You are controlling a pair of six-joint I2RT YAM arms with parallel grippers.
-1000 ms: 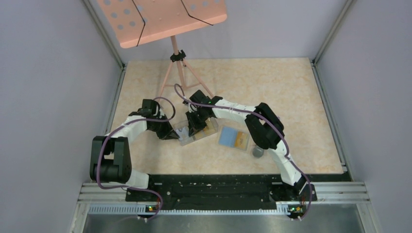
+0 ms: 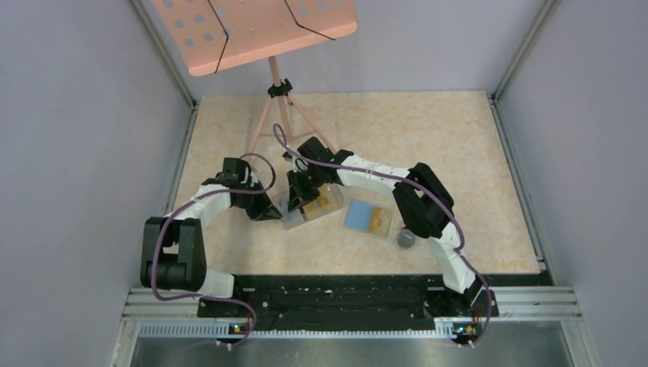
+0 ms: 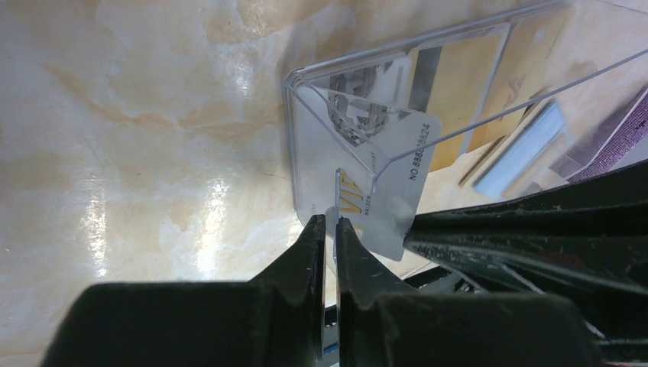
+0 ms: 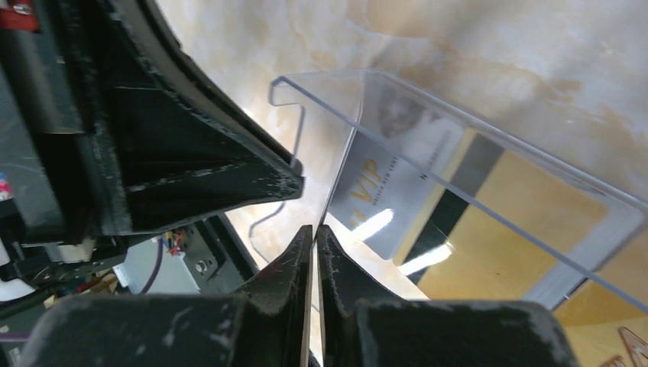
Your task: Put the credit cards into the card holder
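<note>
The clear card holder [image 2: 312, 218] lies left of the table's middle, with a silver VIP card [image 3: 386, 202] and gold cards [image 4: 497, 206] inside it. At its left end, my left gripper is shut on the holder's thin clear edge. My right gripper [image 2: 292, 208] is over the holder, close to the left one. In the left wrist view, its dark finger [image 3: 458, 237] reaches the lower corner of the VIP card. From the right wrist view, the right fingertips [image 4: 322, 237] stand close together near the card's left edge; whether anything is between them is unclear.
A clear tray [image 2: 353, 228] with a blue and a gold card lies to the right of the holder. Near the right arm stands a small round grey object [image 2: 406, 239]. A pink stand [image 2: 276, 73] rises at the back. The right side of the table is mostly clear.
My right gripper has shifted slightly left along the holder, toward the left gripper, and its arm has moved a little. The left arm and the holder look almost unchanged.
</note>
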